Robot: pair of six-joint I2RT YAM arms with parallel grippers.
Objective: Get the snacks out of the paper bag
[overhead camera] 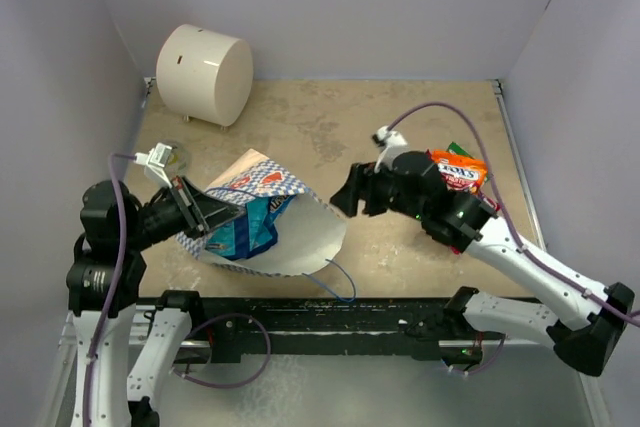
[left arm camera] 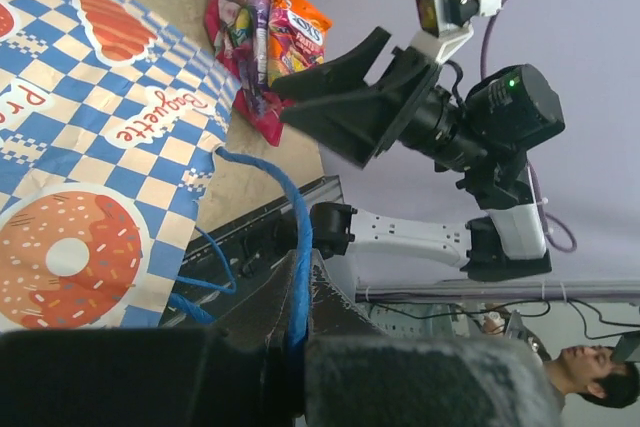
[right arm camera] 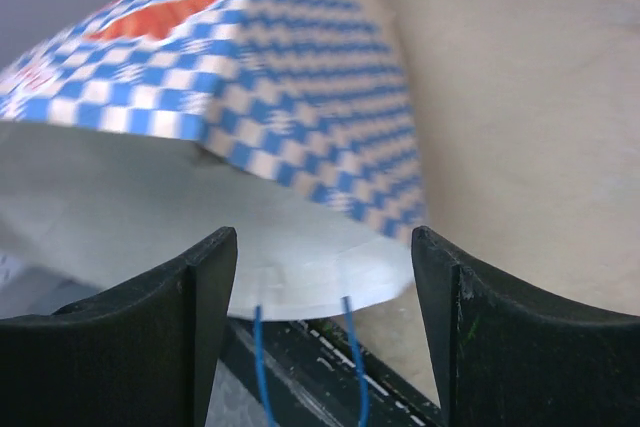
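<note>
The blue-and-white checked paper bag (overhead camera: 315, 237) lies on its side with its mouth facing right. A blue snack pack (overhead camera: 248, 232) shows inside it. My left gripper (overhead camera: 240, 211) is at the bag's upper side, shut on the bag's blue rope handle (left arm camera: 300, 247), which runs down between its fingers. My right gripper (overhead camera: 352, 194) stands open just right of the bag's mouth, with nothing between its fingers. In the right wrist view, the checked bag (right arm camera: 310, 107) and its pale inside lie ahead of the fingers. Several snack packs (left arm camera: 270, 42), orange, pink and purple, lie beyond the right gripper.
A white cylinder (overhead camera: 200, 75) stands at the back left. The orange snack pack (overhead camera: 458, 169) lies partly behind the right arm. Bare tabletop (overhead camera: 320, 122) is free at the back middle. A second blue handle (overhead camera: 345, 282) hangs at the front edge.
</note>
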